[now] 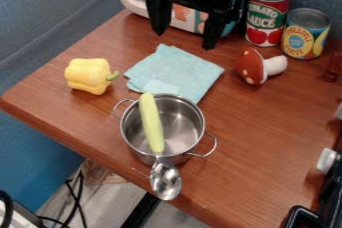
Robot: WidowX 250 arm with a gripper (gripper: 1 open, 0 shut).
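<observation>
The black gripper (pixel 187 32) hangs at the top centre above the table, its two fingers apart with nothing visible between them. Below it lies a light blue folded cloth (pixel 181 72). A steel pot (pixel 185 142) holds the pale yellow-green handle of a metal spoon (pixel 166 180), whose bowl hangs over its front rim. A yellow pepper (pixel 88 75) sits at the left, and a red-capped mushroom (pixel 257 66) is at the right of the cloth.
A tomato sauce can (pixel 266 17) and a yellow-label can (pixel 305 37) stand at the back right. A black appliance is at the right edge. The table's (pixel 261 142) right-front area is clear.
</observation>
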